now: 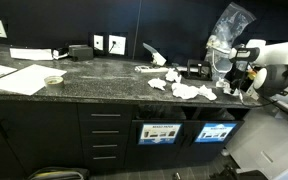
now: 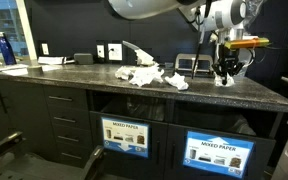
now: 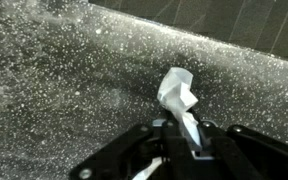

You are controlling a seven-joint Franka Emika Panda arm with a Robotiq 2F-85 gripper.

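Observation:
In the wrist view a crumpled piece of white paper (image 3: 176, 90) sticks out from between the fingers of my gripper, which is shut on it. Dark speckled countertop fills the view behind. From exterior view 2, the gripper (image 2: 224, 74) points down over the right part of the counter, with the white paper (image 2: 225, 81) at its tips close to the surface; whether the paper touches the counter cannot be told. More crumpled white paper (image 2: 144, 75) lies on the counter to the left of the gripper.
Below the counter (image 1: 104, 82) are two open bins with "mixed paper" labels (image 2: 125, 136) (image 2: 218, 153). Flat sheets (image 1: 26, 78) and a small round container (image 1: 54, 84) lie at the left. A dark box (image 1: 80, 52) stands by the wall.

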